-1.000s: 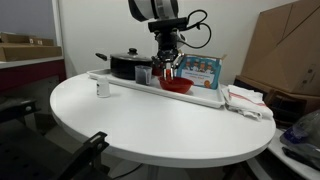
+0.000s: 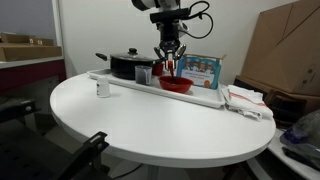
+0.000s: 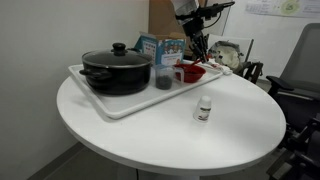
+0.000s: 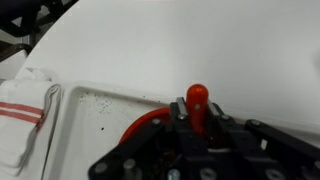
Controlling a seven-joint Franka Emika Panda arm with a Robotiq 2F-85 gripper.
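Observation:
My gripper (image 2: 170,58) points down over the red bowl (image 2: 176,86) on the white tray (image 2: 208,97). It is shut on a slim red object (image 4: 197,97), whose rounded end shows between the fingertips in the wrist view. In exterior view 2, red shows below the gripper (image 3: 196,48), close above the bowl (image 3: 191,75). The object's lower part is hard to make out, and I cannot tell whether it touches the bowl. Part of the bowl's rim (image 4: 133,127) shows beside the fingers in the wrist view; the rest is hidden behind the gripper.
A black lidded pot (image 3: 117,70), a clear container with dark contents (image 3: 163,79) and a picture box (image 2: 200,70) stand around the bowl. A folded towel (image 2: 247,101) lies right of the tray. A small white bottle (image 2: 103,89) stands on the otherwise clear table front.
The gripper has risen slightly and shifted a little to the right in exterior view 1, with red now showing below its fingers. Bowl and tray have not visibly moved.

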